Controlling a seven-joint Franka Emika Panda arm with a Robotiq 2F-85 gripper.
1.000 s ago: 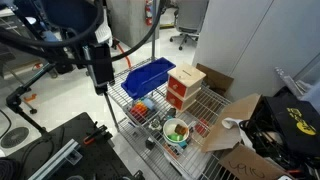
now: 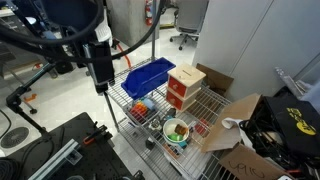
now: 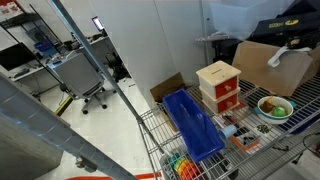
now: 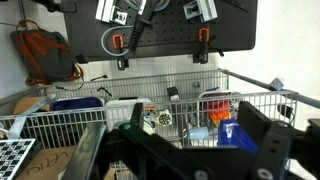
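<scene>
My gripper is open, its dark fingers spread wide at the bottom of the wrist view with nothing held between them. In exterior view 1 the arm hangs at the upper left, high above the dark tabletop and the near end of the wire rack point(image 2: 205, 105). On the rack are a blue bin point(image 3: 190, 122), a wooden box with drawers point(image 3: 219, 86), a bowl point(image 2: 176, 131) of small coloured items and a cluster of colourful toys point(image 3: 184, 166). From the wrist, part of the blue bin point(image 4: 238, 137) shows at the lower right, partly covered by a finger.
A black table point(image 4: 165, 30) with clamps and metal fixtures borders the rack. Open cardboard boxes point(image 2: 232, 135) and a black case point(image 2: 290, 122) crowd the rack's right side in exterior view 1. An office chair point(image 3: 82, 80) stands on the floor beyond.
</scene>
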